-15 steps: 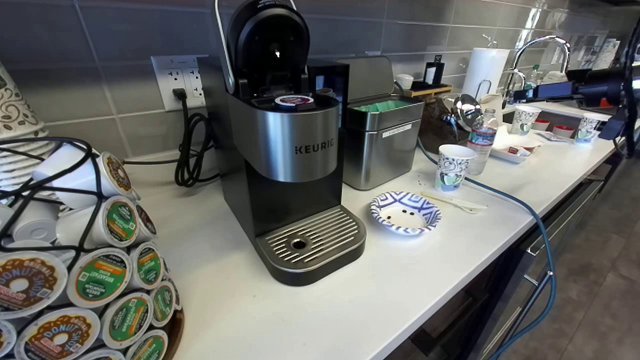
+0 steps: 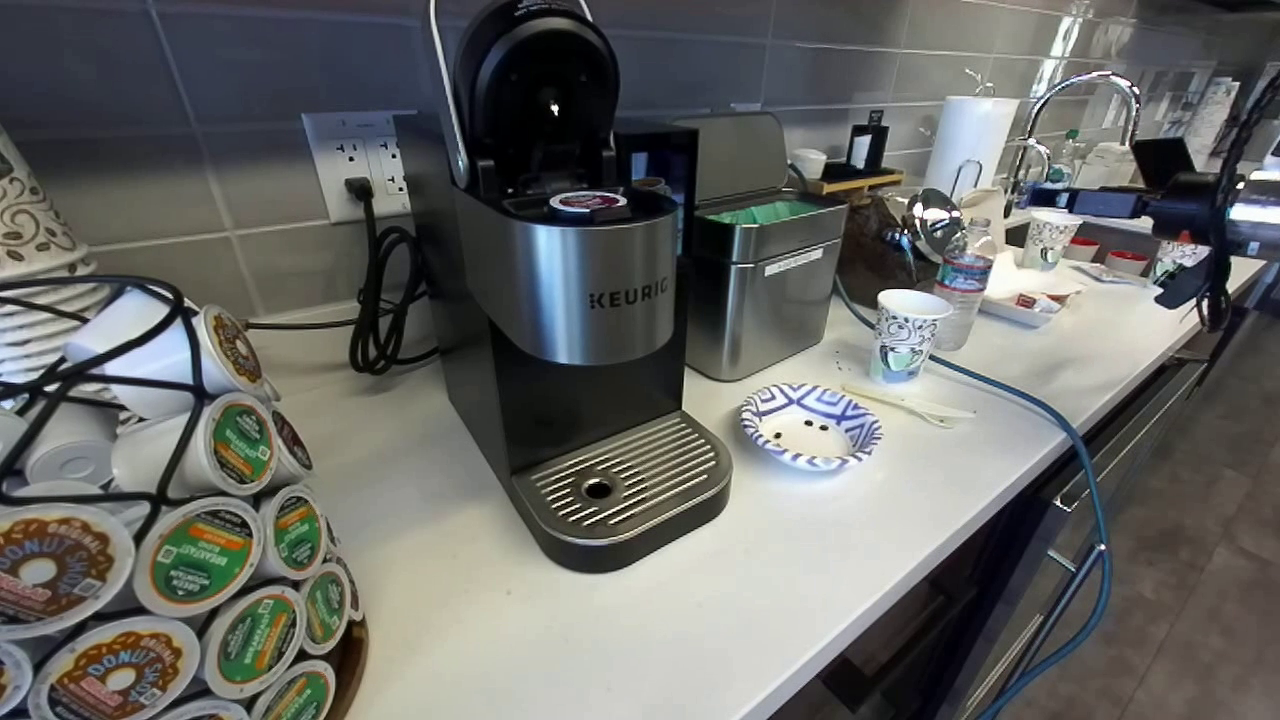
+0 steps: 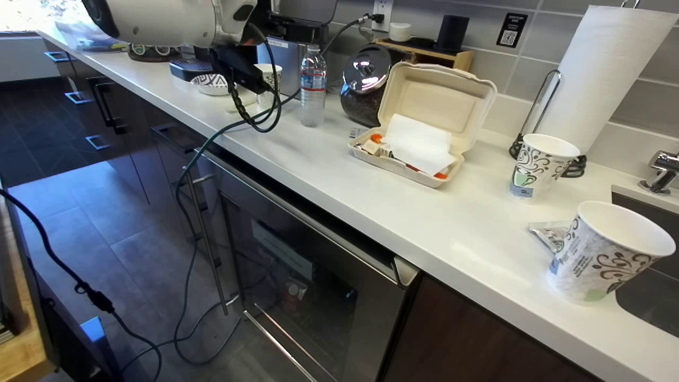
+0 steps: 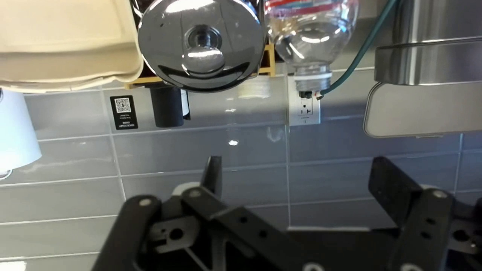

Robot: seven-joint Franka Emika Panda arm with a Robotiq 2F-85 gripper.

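My gripper is open in the wrist view, its two black fingers wide apart and only tiled wall showing between them. That view is upside down. Past the fingers appear the clear water bottle (image 4: 311, 40), a round shiny lid (image 4: 202, 45) and the steel bin (image 4: 429, 58). In exterior view 1 the arm comes in at the right edge, above the counter and apart from it. A Keurig machine (image 2: 564, 288) stands with its lid raised and a pod (image 2: 588, 202) in the top. The patterned bowl (image 2: 810, 427) holds several dark bits.
A paper cup (image 2: 906, 335) stands beside the bottle, with a blue cable (image 2: 1056, 419) trailing over the counter edge. An open takeout box (image 3: 414, 137), a paper towel roll (image 3: 598, 76) and two cups stand toward the sink. Counter in front of the Keurig is clear.
At the right edge of exterior view 1, my gripper has shifted and turned; it now covers part of the far cup that stood clear before. Things on the counter have stayed put.
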